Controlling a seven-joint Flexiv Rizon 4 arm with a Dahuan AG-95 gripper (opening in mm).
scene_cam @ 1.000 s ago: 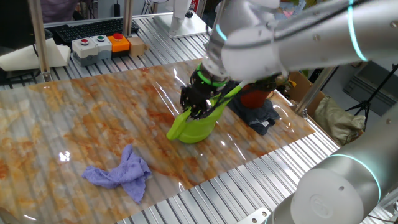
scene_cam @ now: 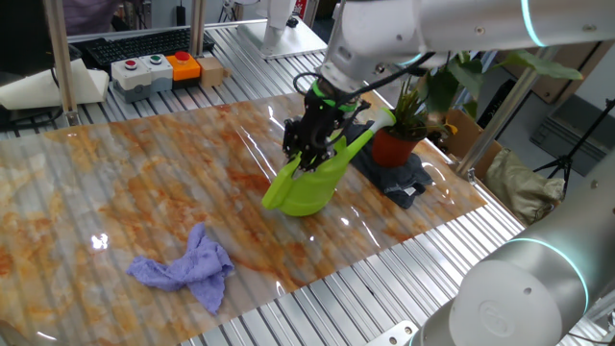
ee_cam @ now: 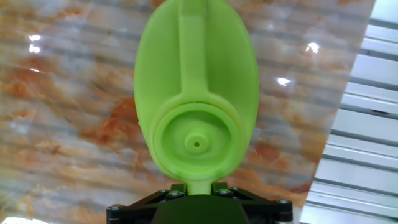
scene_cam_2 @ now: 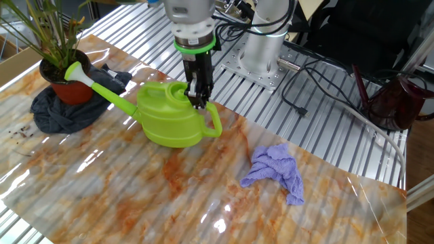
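A bright green watering can (scene_cam_2: 169,125) is upright on or just above the marbled sheet, its spout towards the plant. In the wrist view my gripper is shut on the can's handle, with a black finger (ee_cam: 176,189) against each side of the narrow green part. The can's round top opening lies just ahead of the fingers. The spout's pale end (scene_cam_2: 78,73) reaches the rim of a brown-red pot (scene_cam_2: 71,92) that holds a leafy plant. Whether the can's base touches the sheet, I cannot tell.
Under the pot lies a dark grey cloth (scene_cam: 399,181). A crumpled purple cloth (scene_cam: 190,269) rests on the open sheet. Button boxes (scene_cam: 144,75) stand at the back edge, and a dark red kettle (scene_cam_2: 397,102) is off to one side. Much of the sheet is bare.
The arm has swung up and back, uncovering more of the plant and spout. The can, with my gripper at its handle, has shifted slightly towards the plant. Cloths and pot are unmoved.
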